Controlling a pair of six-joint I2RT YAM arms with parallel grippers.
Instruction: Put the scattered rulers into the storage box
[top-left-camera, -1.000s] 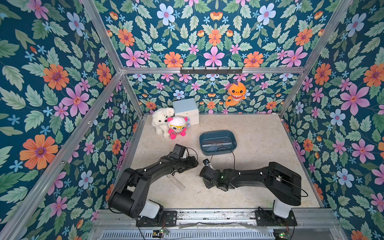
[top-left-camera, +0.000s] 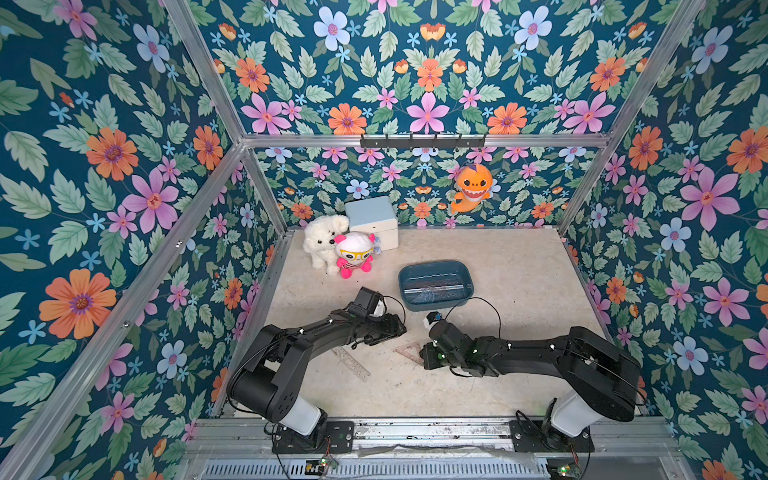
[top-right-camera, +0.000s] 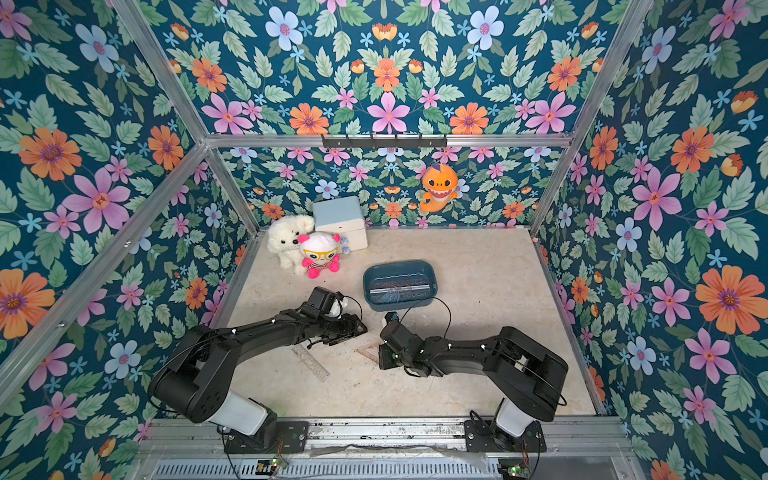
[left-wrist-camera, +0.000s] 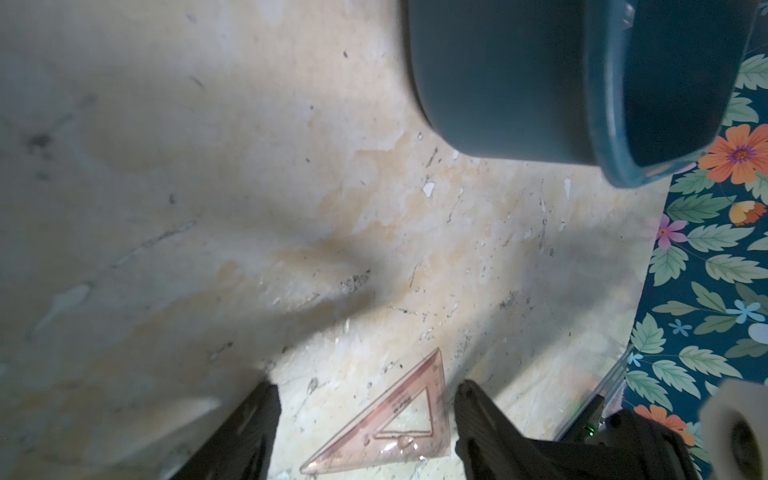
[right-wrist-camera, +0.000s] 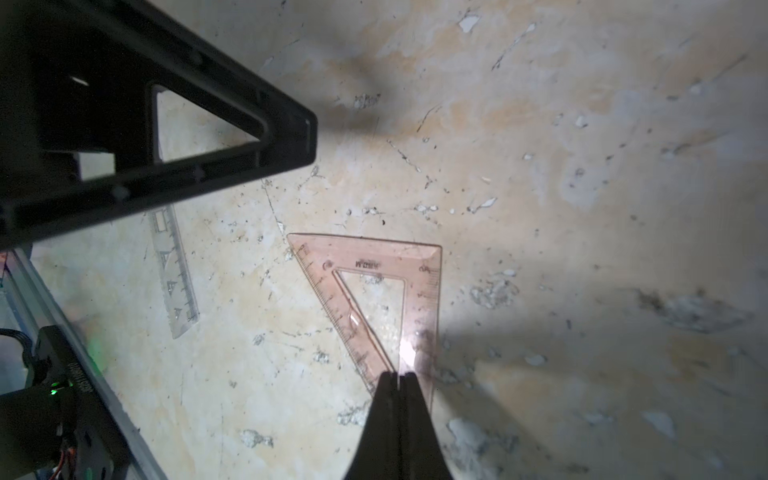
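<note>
The teal storage box (top-left-camera: 436, 303) stands at mid table, holding clear rulers. A clear straight ruler (top-left-camera: 354, 365) (right-wrist-camera: 172, 272) lies on the front-left table. A pink triangle ruler (top-left-camera: 408, 352) (left-wrist-camera: 376, 436) (right-wrist-camera: 420, 320) lies between the grippers. My left gripper is open above the table beside the triangle, which shows between its fingertips in the left wrist view, not held. My right gripper is shut, its tips over a corner of the pink triangle in the right wrist view.
A white dog plush (top-left-camera: 320, 240), a pink plush toy (top-left-camera: 355, 256) and a light blue-lidded box (top-left-camera: 369, 209) stand at the back left. An orange shark (top-left-camera: 472, 188) is on the back wall. The right side of the table is clear.
My right arm has moved right from a second ago, uncovering the pink triangle. My left gripper has shifted slightly right toward it.
</note>
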